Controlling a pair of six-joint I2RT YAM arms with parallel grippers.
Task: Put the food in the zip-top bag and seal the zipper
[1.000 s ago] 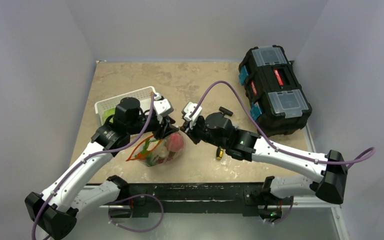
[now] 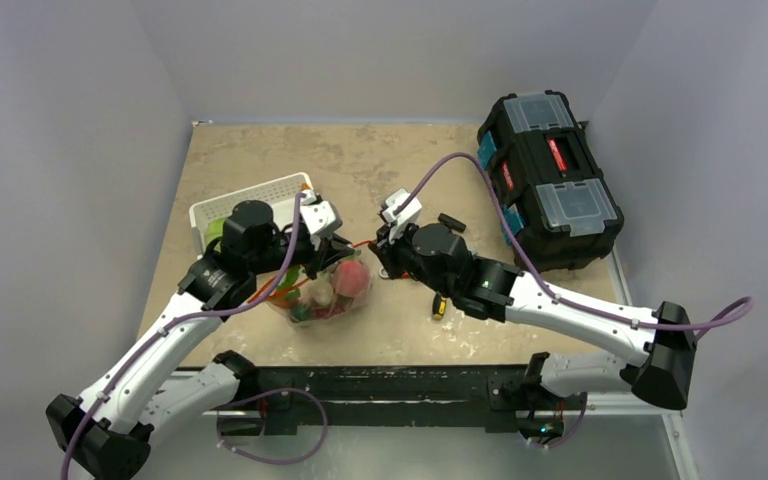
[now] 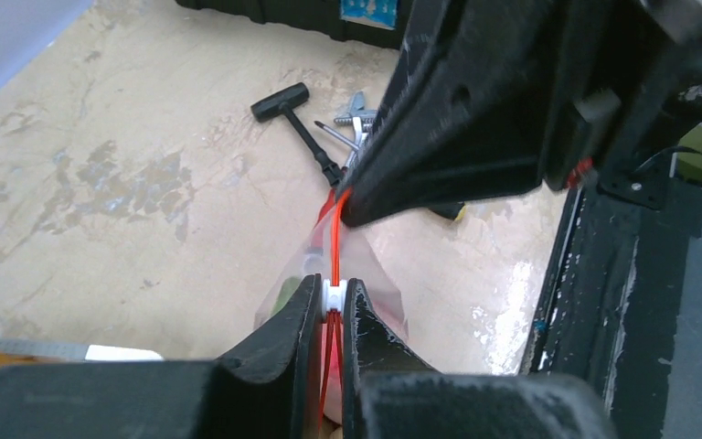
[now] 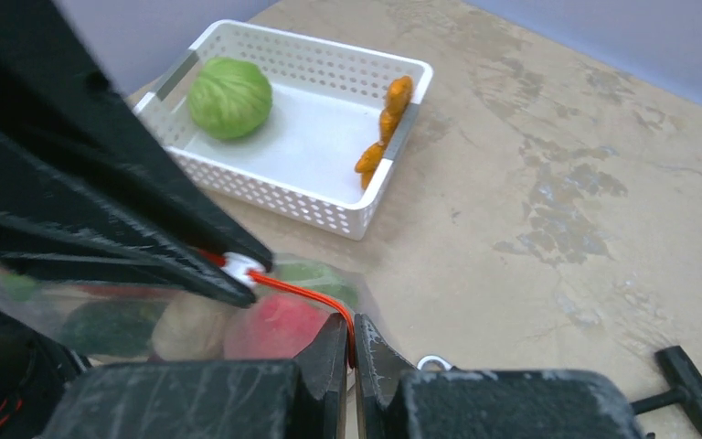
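Note:
A clear zip top bag (image 2: 322,300) with a red-orange zipper edge stands under my two grippers, with several pieces of food inside, among them a pink round one (image 4: 274,326). My left gripper is shut on the white zipper slider (image 3: 333,299), the red zipper strip running through it. My right gripper is shut, with the end of the red zipper strip (image 4: 303,291) between its fingertips. The strip stretches between both grippers. In the top view the left arm hides part of the bag's mouth.
A white basket (image 4: 283,195) at the back left holds a green cabbage (image 4: 229,98) and an orange-brown food piece (image 4: 386,126). A black mallet (image 3: 281,102) and other tools lie right of the bag. A black toolbox (image 2: 550,180) stands at the back right.
The right gripper has moved slightly right, away from the left one, and the left gripper slightly left. The gap between them is wider, with red strip showing in it. The bag's open mouth looks narrower.

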